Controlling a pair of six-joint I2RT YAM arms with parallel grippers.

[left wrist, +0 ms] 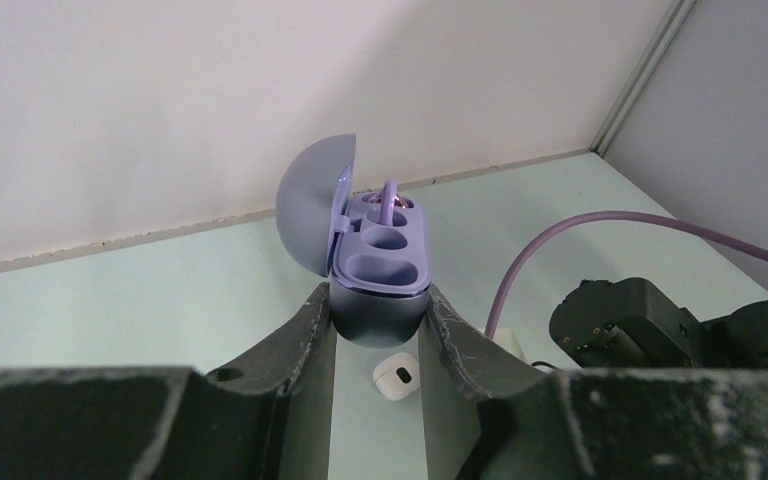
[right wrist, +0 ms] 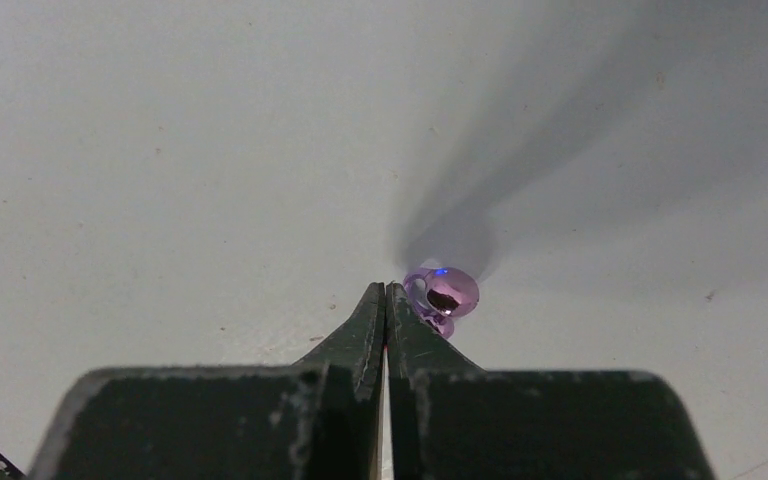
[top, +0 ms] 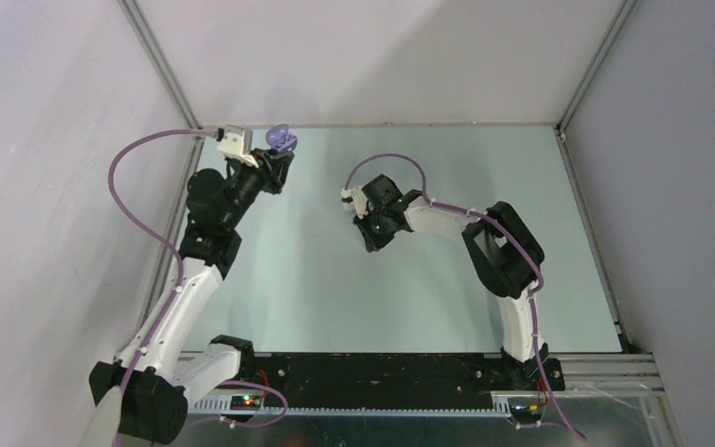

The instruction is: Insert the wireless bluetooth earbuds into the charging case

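Note:
The purple charging case (left wrist: 380, 265) is held upright with its lid (left wrist: 312, 205) open, and my left gripper (top: 281, 160) is shut on its base at the table's far left. A purple earbud stem (left wrist: 388, 203) sticks up from the far end of the case, while the nearer hollows look empty. On the table lies another shiny purple earbud (right wrist: 450, 294), just right of my right fingertips in the right wrist view. My right gripper is shut, nothing visible between its fingers. Whether the tips touch that earbud cannot be made out; the top view hides it.
Bare table (top: 317, 298) spreads in front of and between the two arms. The back wall (top: 382, 65) rises close behind the case. A purple cable (top: 391, 156) arches above the right wrist.

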